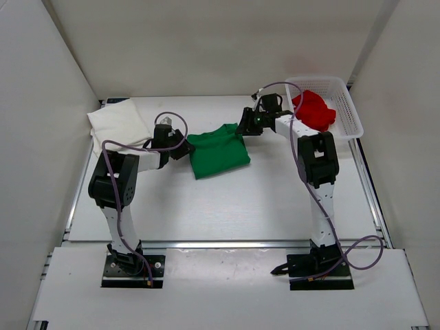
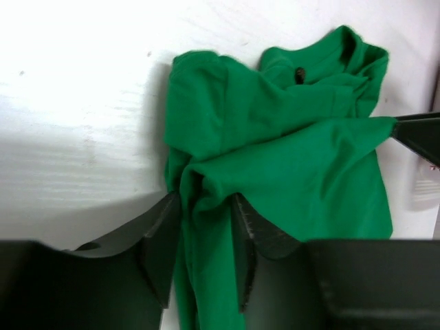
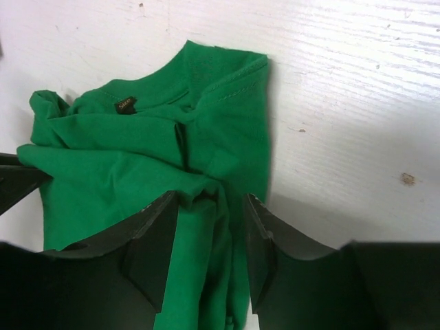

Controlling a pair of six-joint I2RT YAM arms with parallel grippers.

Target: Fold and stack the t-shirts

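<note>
The green t-shirt (image 1: 217,157) lies partly folded in the middle of the table, with a folded ridge along its top. My left gripper is at its left edge, fingertips part open around a raised fold of green cloth. My right gripper is over the shirt's right side, open, its fingertips either side of the folded edge.
A white folded cloth (image 1: 117,120) lies at the back left. A white basket (image 1: 347,110) with red cloth (image 1: 313,113) stands at the back right. The front of the table is clear.
</note>
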